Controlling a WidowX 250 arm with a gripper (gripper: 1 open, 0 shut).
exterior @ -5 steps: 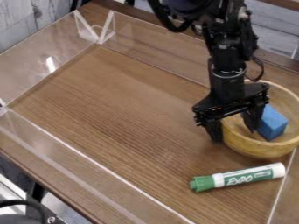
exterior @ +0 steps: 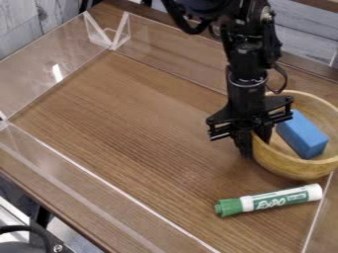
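Note:
My black gripper (exterior: 251, 133) reaches down from the top right, its fingers at the near-left rim of a tan bowl (exterior: 297, 163), shut on that rim as far as it shows. A blue block (exterior: 301, 134) lies inside the bowl, right of the fingers. A white and green Expo marker (exterior: 270, 201) lies on the wooden surface in front of the bowl.
The wooden table (exterior: 113, 128) is clear across the middle and left. Pale edging runs along its left and far sides, and the bowl sits close to the right edge.
The gripper has shifted slightly left over the last second. The bowl and blue block look slightly shifted, and more of the bowl's interior is uncovered. The marker has stayed put.

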